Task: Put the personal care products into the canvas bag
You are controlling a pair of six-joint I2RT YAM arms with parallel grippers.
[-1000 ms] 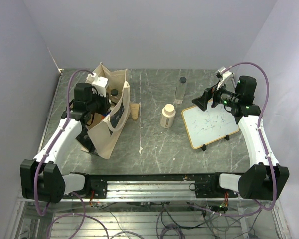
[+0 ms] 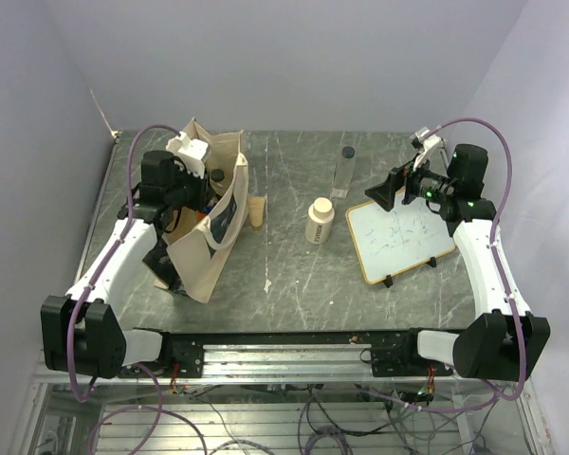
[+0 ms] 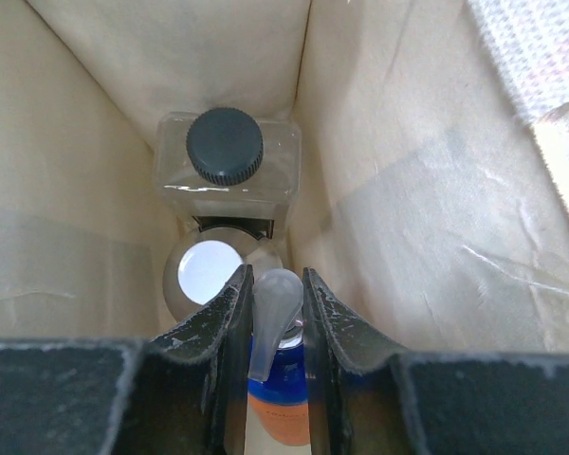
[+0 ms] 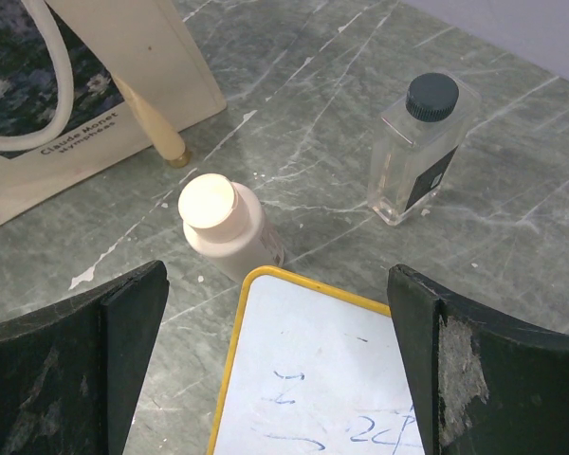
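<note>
My left gripper is inside the canvas bag (image 2: pixel 209 265), shut on the translucent tip of a blue-and-orange bottle (image 3: pixel 279 412). Also in the bag lie a clear square bottle with dark cap (image 3: pixel 228 166) and a round white-topped container (image 3: pixel 209 271). Outside, a white jar (image 2: pixel 319 223) and a clear dark-capped bottle (image 2: pixel 343 175) stand on the table. My right gripper is open and empty above the whiteboard, in front of the jar and bottle in its wrist view.
A tan cylindrical object (image 2: pixel 257 210) is beside the bag's right side. The whiteboard (image 2: pixel 398 242) lies at the right. The table's middle front (image 2: pixel 284 294) is clear.
My left gripper and arm have shifted slightly within the bag in the top view. The right arm and the objects on the table are unchanged.
</note>
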